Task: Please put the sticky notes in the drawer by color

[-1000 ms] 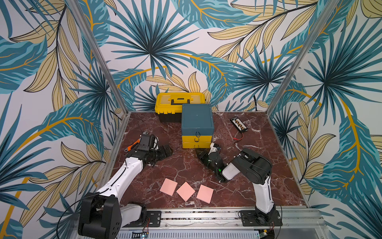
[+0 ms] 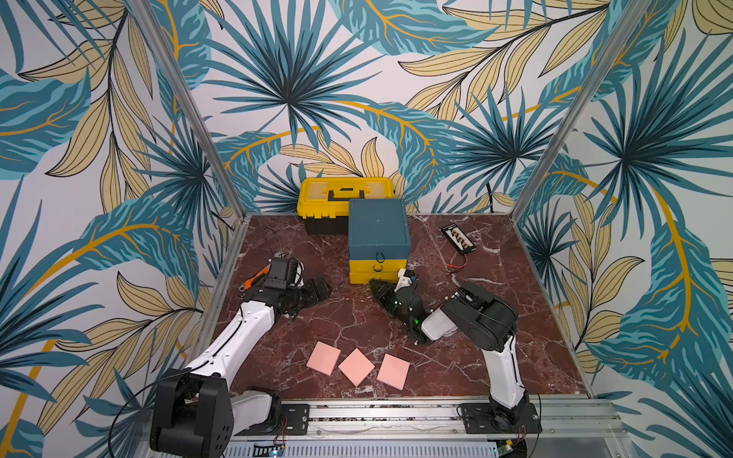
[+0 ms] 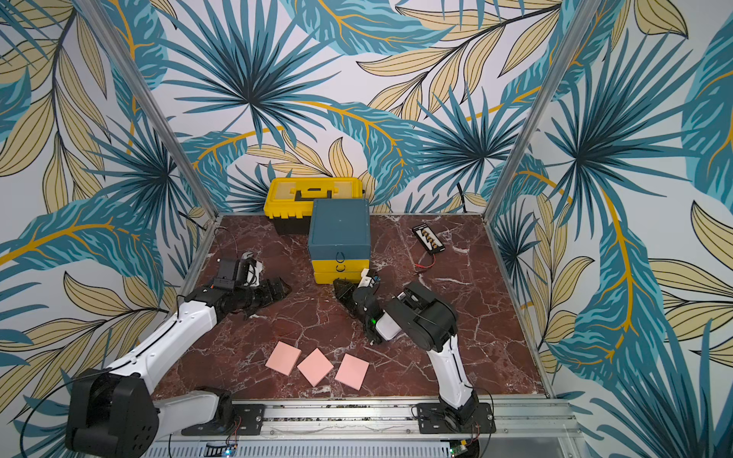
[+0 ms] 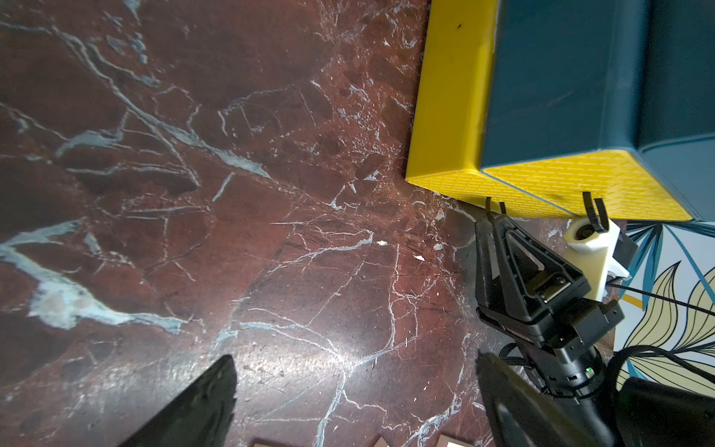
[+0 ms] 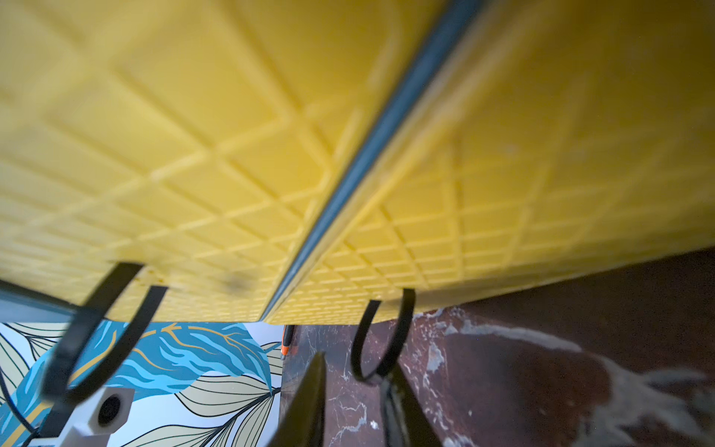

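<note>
A drawer box with teal top and yellow drawers (image 2: 378,229) stands at centre back, its drawers closed, with black loop handles. My right gripper (image 3: 342,288) is at the lower front of it; in the right wrist view its blurred fingertips sit at a lower drawer's loop handle (image 5: 402,327), finger apparently partly open. My left gripper (image 2: 320,290) is open over the table left of the box, holding nothing. Three pink sticky-note pads (image 2: 323,358) (image 2: 356,367) (image 2: 393,371) lie in a row at the front middle.
A yellow toolbox (image 2: 320,191) stands behind the box. A black packaged item (image 2: 458,238) with a red wire lies at back right. An orange tool (image 2: 255,277) lies at the left under the left arm. The table between box and pads is largely clear.
My right arm has moved slightly left and toward the box, bringing its gripper closer to the drawer fronts. The left arm and pads have not moved.
</note>
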